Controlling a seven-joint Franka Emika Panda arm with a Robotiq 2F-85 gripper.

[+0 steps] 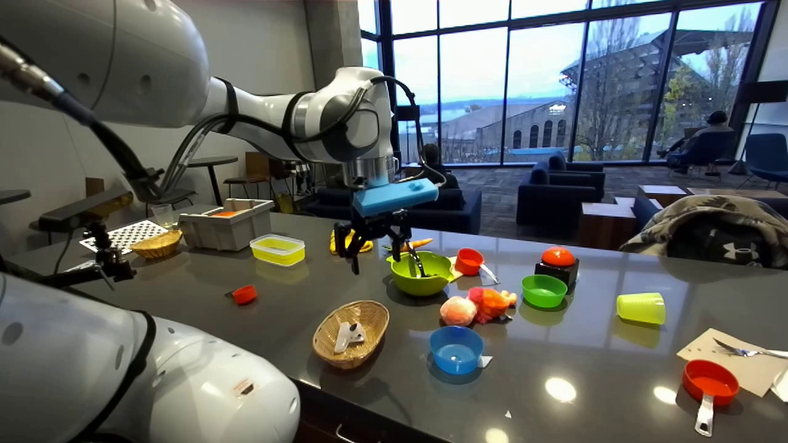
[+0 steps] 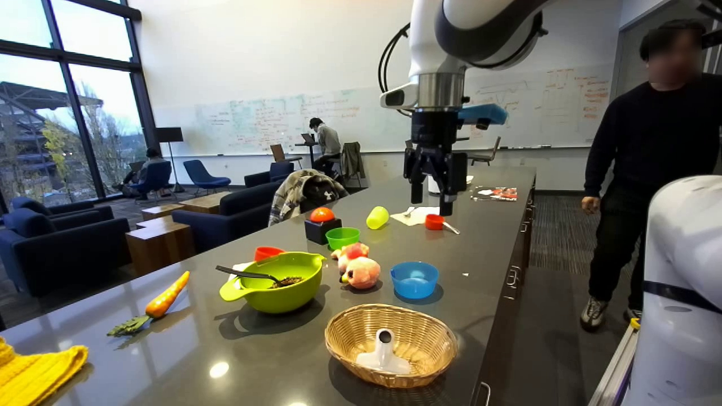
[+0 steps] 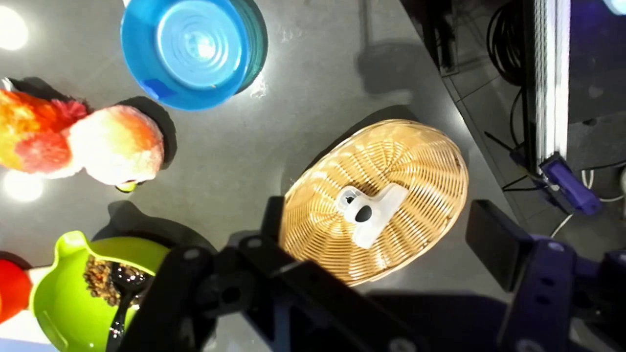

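My gripper is open, its dark fingers (image 3: 499, 243) wide apart with nothing between them. In the wrist view a tan wicker basket (image 3: 431, 146) lies below and between the fingers, well down on the table. A white clip (image 3: 384, 214) with a dark round spot rests inside this basket. From the second exterior view, the gripper (image 2: 433, 199) hangs high above the counter, clear of every object; the basket (image 2: 342, 338) and the clip (image 2: 384, 355) stand in front, near the counter's edge.
A blue bowl (image 1: 456, 347), a plush toy (image 1: 476, 306) and a green bowl (image 1: 421, 284) holding a dark spoon stand around the basket. Farther off are a green cup (image 1: 545, 290), a red button (image 1: 559, 258) and a yellow cup (image 1: 641, 307). Bare counter lies left of the basket.
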